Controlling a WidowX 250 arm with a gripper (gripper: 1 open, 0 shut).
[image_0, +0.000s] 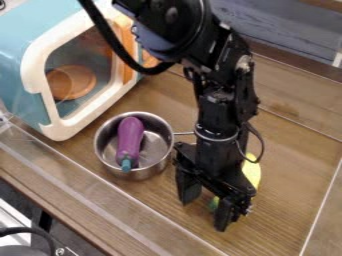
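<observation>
My black gripper (211, 200) is open and low over the wooden counter, just right of the steel pot. A yellow object (251, 172) with a green tip lies behind and beneath it, mostly hidden by the gripper. A purple eggplant (130, 140) lies in the steel pot (107, 158) at the centre left.
A blue and white toy oven (54, 125) with orange plates inside stands at the upper left. The wooden counter (287, 130) is bare on the right. Its front edge runs along the lower left, with a cable below.
</observation>
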